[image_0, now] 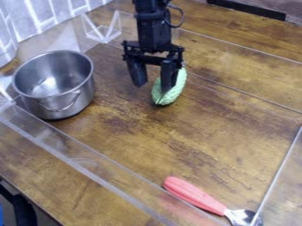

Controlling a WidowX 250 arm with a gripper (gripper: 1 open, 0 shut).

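The black gripper (154,72) hangs at the upper middle with its two dark fingers apart, open. Just below and right of it, a light green, ridged oblong object (170,86) lies on the wooden table, partly behind the right finger. To the left sits a steel pot (53,75).
A red-handled utensil (195,194) with a metal head lies at the lower right. Clear plastic edges run along the left and right of the table (154,150). The middle and right of the tabletop are bare except for the green object and the red-handled utensil.
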